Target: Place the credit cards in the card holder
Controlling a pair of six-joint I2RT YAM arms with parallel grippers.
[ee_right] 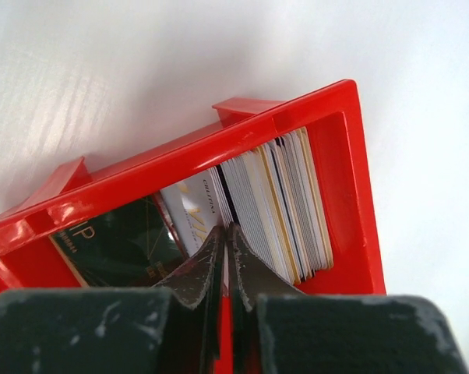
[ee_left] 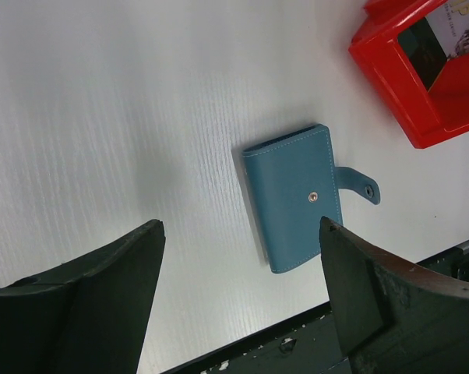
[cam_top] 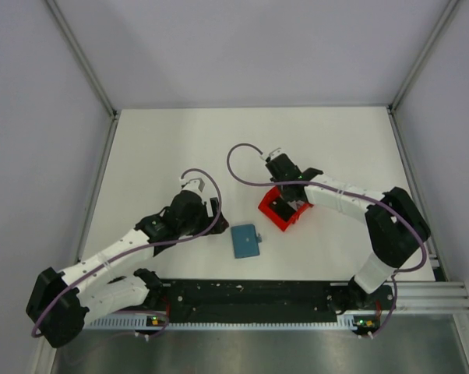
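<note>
A blue card holder with a stitched edge and a snap strap lies closed on the table, left of the red box. In the right wrist view a row of upright credit cards fills one end of the box, and a dark card leans flat beside it. My right gripper is down at the box, its fingertips together at the edge of the card row, with no card visible between them. Left of the card holder, my left gripper stands open above the table, nothing between its fingers.
A black base runs along the table's front edge, close below the card holder. The white table is bare behind and left of the arms. Cables loop over both grippers.
</note>
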